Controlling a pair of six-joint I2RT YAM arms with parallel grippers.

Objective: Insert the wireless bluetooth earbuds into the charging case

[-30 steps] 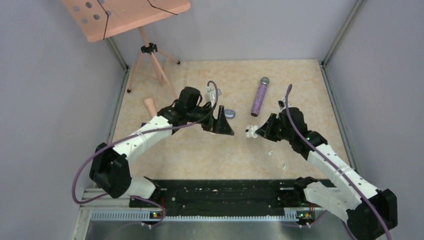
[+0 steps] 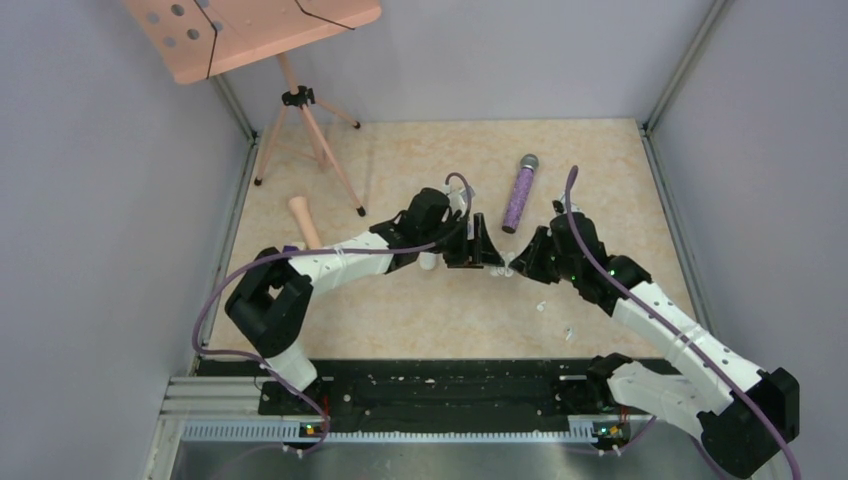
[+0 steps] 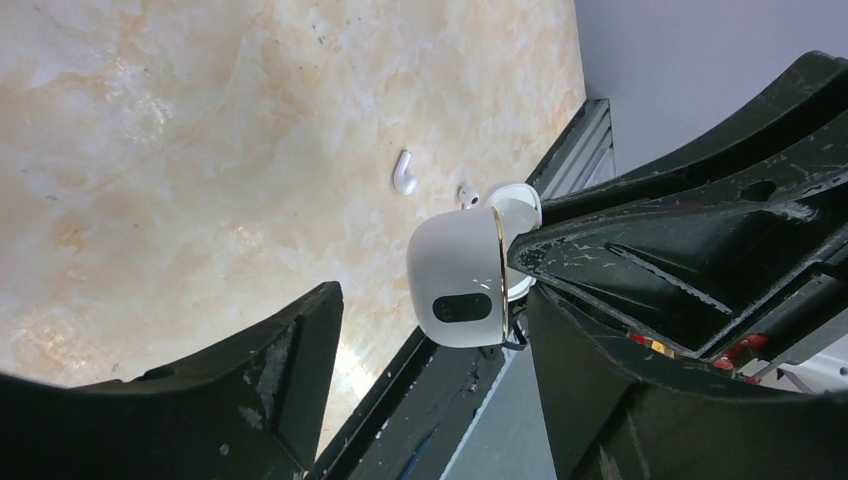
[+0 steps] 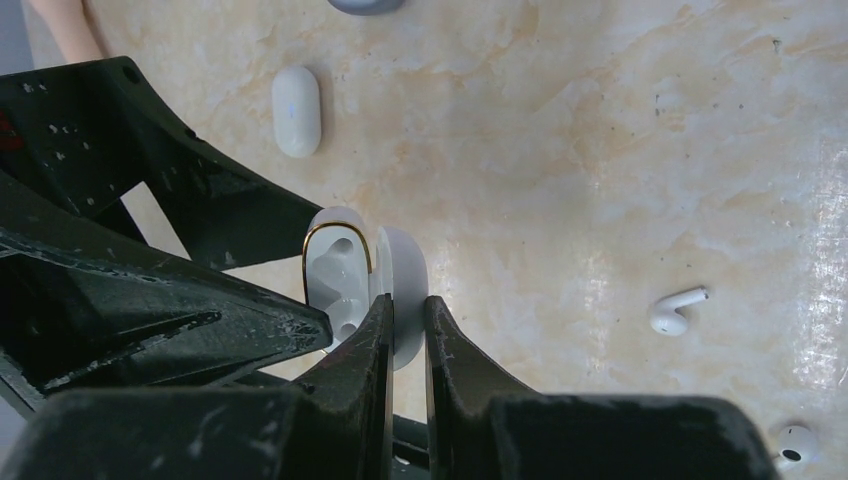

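The white charging case [image 3: 455, 275] stands with its lid hinged open, held above the table. My right gripper is shut on the lid [image 4: 405, 275]. Around the case body my left gripper stands part open; in the left wrist view a clear gap shows between the body and the left-hand finger [image 3: 300, 350]. Empty earbud sockets face the right wrist camera. Two white earbuds lie on the table: one [image 4: 675, 312] with its stem sideways, the other [image 4: 797, 444] near the corner of that view. From above, both grippers [image 2: 490, 262] meet at mid-table.
A white rounded piece [image 4: 297, 112] lies beyond the left gripper's fingers, with a grey-blue object [image 4: 368, 4] farther back. A purple microphone [image 2: 520, 195] rests behind the grippers; a pink tripod [image 2: 320, 150] stands at the back left. The table's front middle is clear.
My left gripper has moved right, from clear of the case to around its body. The right arm has barely shifted with the case.
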